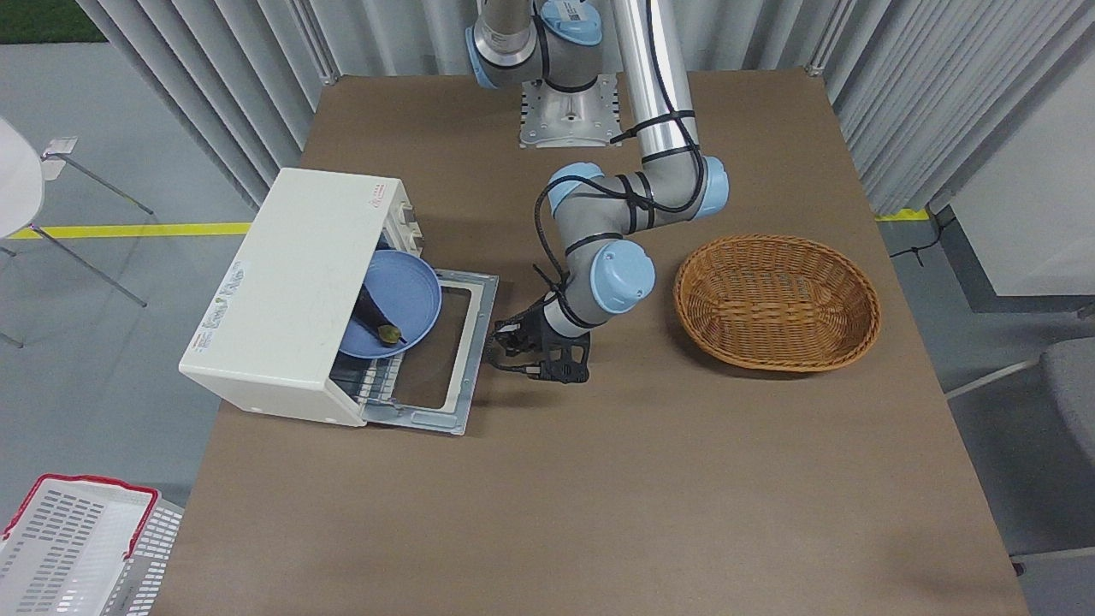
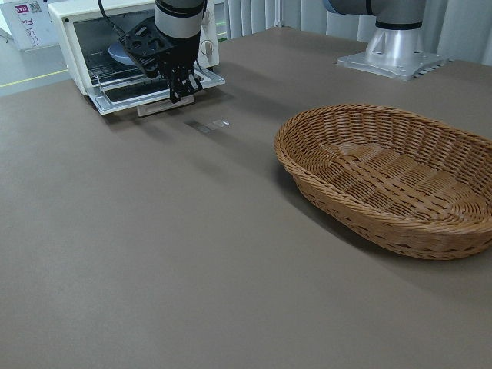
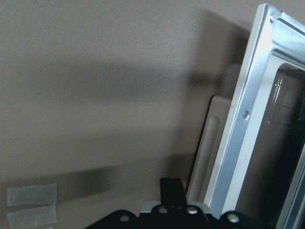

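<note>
A white toaster oven (image 1: 277, 287) lies on the table with its glass door (image 1: 466, 359) folded down flat; the door's frame also fills the right of the wrist view (image 3: 248, 124). Inside sits a blue plate (image 1: 405, 287) with a dark eggplant (image 1: 371, 318) on it. My gripper (image 1: 541, 359) hangs low just right of the door's outer edge; in the wrist view its black tips are at the bottom, beside the door. Whether the fingers are open or shut is unclear.
A wicker basket (image 1: 777, 303) stands to the right. The table (image 1: 616, 493) is clear in front. A white crate (image 1: 72, 544) is off the table at bottom left.
</note>
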